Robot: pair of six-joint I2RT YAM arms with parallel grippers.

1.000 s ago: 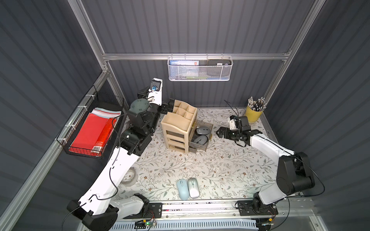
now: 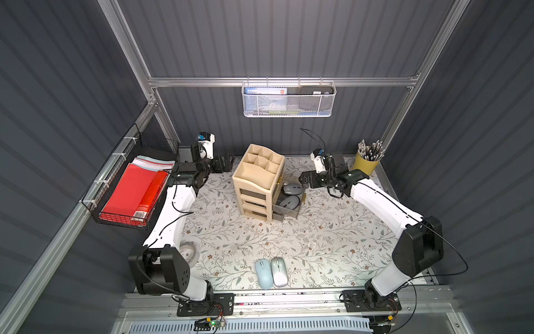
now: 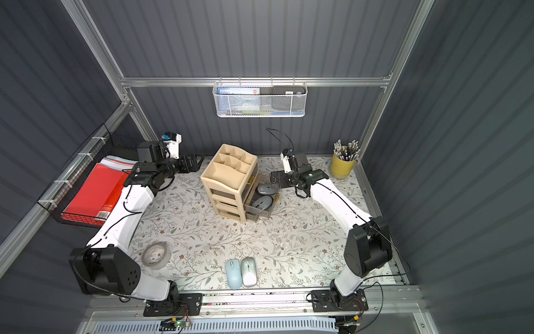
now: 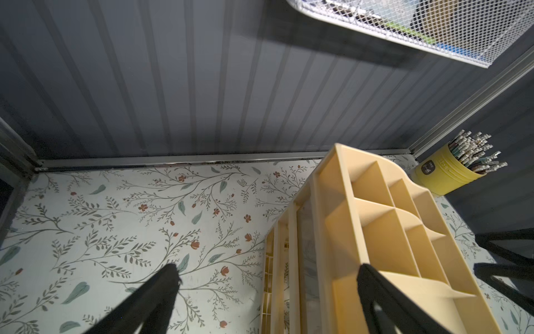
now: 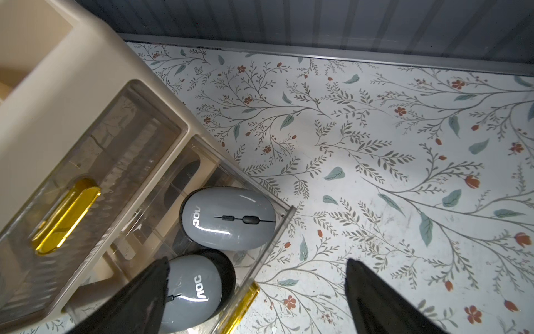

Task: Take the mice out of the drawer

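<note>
A beige organizer (image 2: 253,175) with compartments on top stands mid-table, a clear drawer (image 5: 278,220) pulled out on its right side. Two grey mice lie in it: a rear mouse (image 5: 228,214) and a front mouse (image 5: 186,292), partly hidden in the right wrist view by a finger. My open right gripper (image 2: 307,179) is just above the drawer's outer end. My open left gripper (image 2: 222,163) hangs left of the organizer's top, nothing between its fingers.
A blue mouse (image 2: 263,273) and a white mouse (image 2: 279,271) lie at the front edge. A tape roll (image 3: 156,256) is front left, a yellow pen cup (image 2: 364,164) back right, a wire basket (image 2: 288,108) on the back wall. The right foreground is clear.
My left gripper has moved from over the organizer's upper left to lower down beside it. My right gripper has moved left and slightly up toward the drawer.
</note>
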